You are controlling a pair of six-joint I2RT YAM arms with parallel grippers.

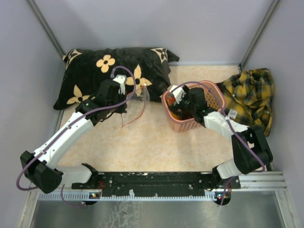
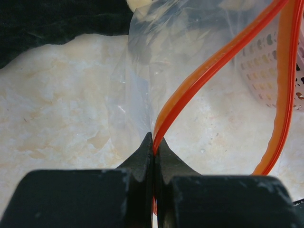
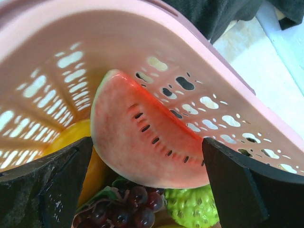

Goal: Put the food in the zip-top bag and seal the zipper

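A clear zip bag (image 2: 142,95) with an orange-red zipper edge (image 2: 190,85) hangs by its rim from my left gripper, whose fingers are shut on that strip. Its mouth gapes in a wide loop to the right. My right gripper reaches down into the pink basket (image 1: 179,126), open, with its fingers on either side of a watermelon slice (image 3: 142,133). The slice leans against the basket wall, red flesh facing up. Around it lie dark grapes (image 3: 121,209), a green bumpy piece (image 3: 190,206) and a yellow-orange one (image 3: 92,175).
A black cushion (image 1: 85,71) with tan flowers lies along the back, behind the bag. A yellow and black plaid cloth (image 1: 249,102) rests right of the basket. The table's front middle (image 1: 142,152) is bare.
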